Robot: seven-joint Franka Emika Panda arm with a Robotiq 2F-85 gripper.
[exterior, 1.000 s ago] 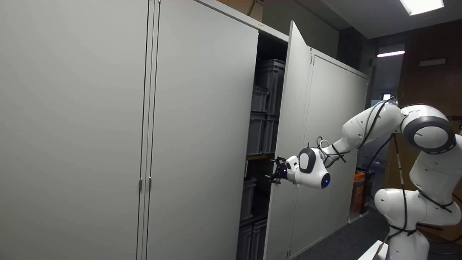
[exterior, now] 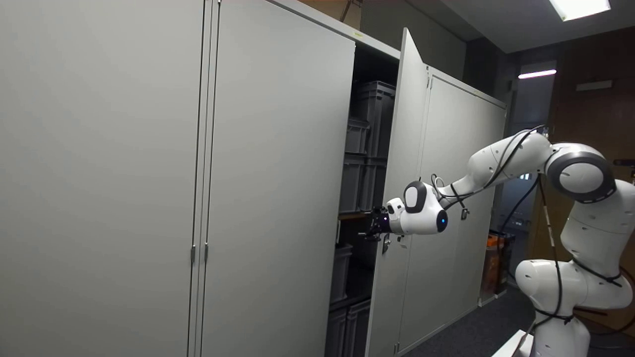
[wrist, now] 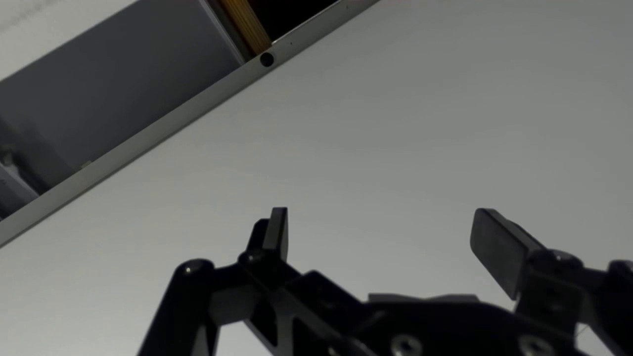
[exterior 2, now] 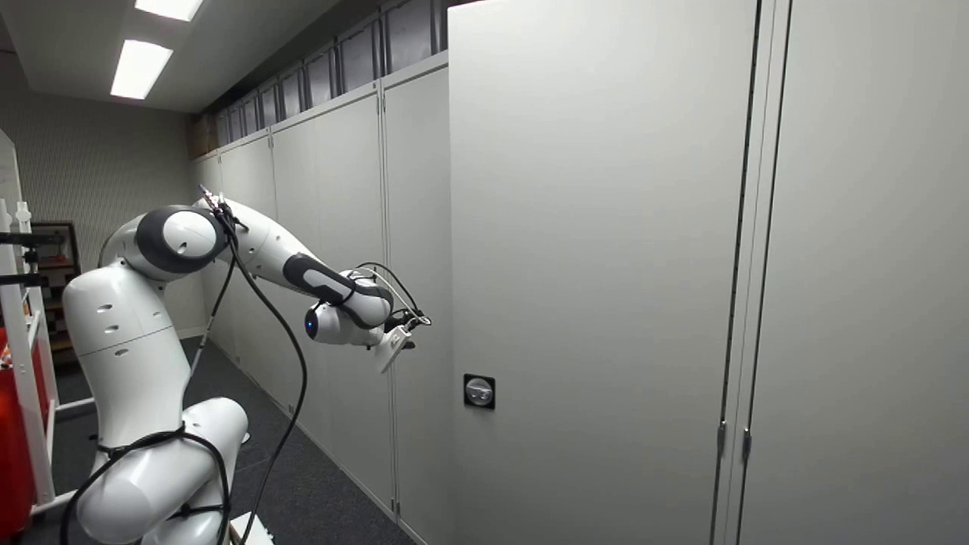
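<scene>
A tall grey cabinet door [exterior: 405,137] stands partly open, its outer face [exterior 2: 599,227] showing a round lock [exterior 2: 479,390] in exterior view 2. Near the door's free edge, at about mid-height, my gripper [exterior: 363,223] points towards the opening. Its fingers [wrist: 276,234] are spread wide in the wrist view, with nothing between them. Behind them a plain light grey panel [wrist: 380,148] fills most of that view. Whether a finger touches the door cannot be told. In exterior view 2 the fingertips are hard to make out.
Inside the cabinet, grey bins [exterior: 376,113] are stacked above and below a wooden-edged shelf [exterior: 355,216]. The neighbouring door [exterior: 280,178] on the left is closed. Dark carpet [exterior 2: 318,490] lies free in front of the cabinets.
My gripper has risen and turned, shifting slightly left in exterior view 1. The door's free edge has moved a little to the right there, and a latch on the door has come into sight.
</scene>
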